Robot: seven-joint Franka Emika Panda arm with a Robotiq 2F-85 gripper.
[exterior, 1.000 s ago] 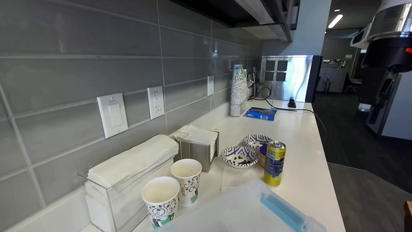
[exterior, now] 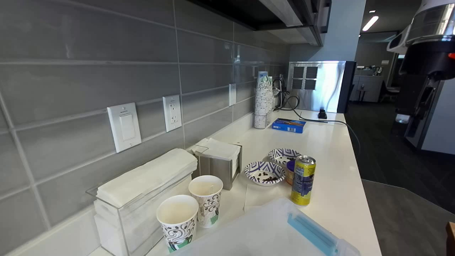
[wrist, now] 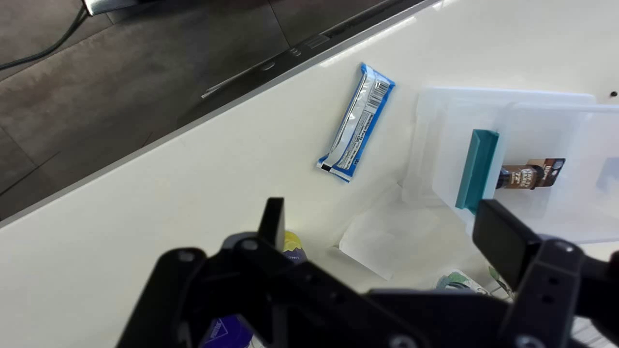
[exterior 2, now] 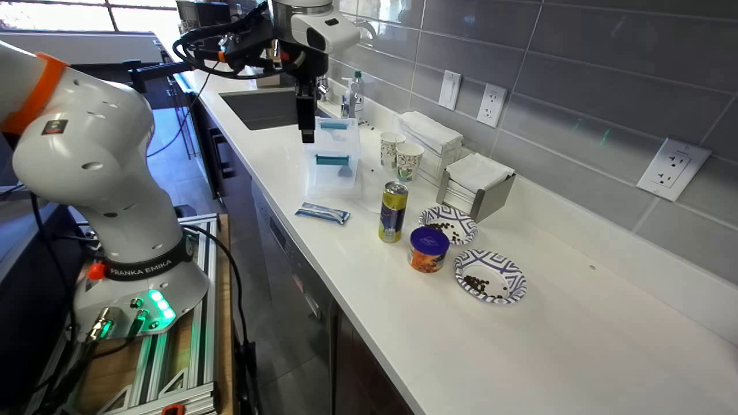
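My gripper is open in the wrist view, its two black fingers wide apart with nothing between them. In exterior view 2 the gripper (exterior 2: 306,135) hangs high above the counter. A blue and silver wrapped bar (wrist: 358,122) lies flat on the counter, near its front edge. Beside it is a clear plastic bin (wrist: 426,139) with a teal handle; a small brown bottle (wrist: 521,176) shows inside. Upright on the counter stands a yellow and purple can (exterior 2: 392,214), next to a blue-lidded tub (exterior 2: 428,248).
Two patterned bowls (exterior 2: 489,276) with dark bits sit near the tub. Paper cups (exterior 2: 408,162) and napkin holders (exterior 2: 477,183) line the wall side. A sink (exterior 2: 259,109) lies beyond the bin. Bare counter (exterior 2: 588,332) extends past the bowls.
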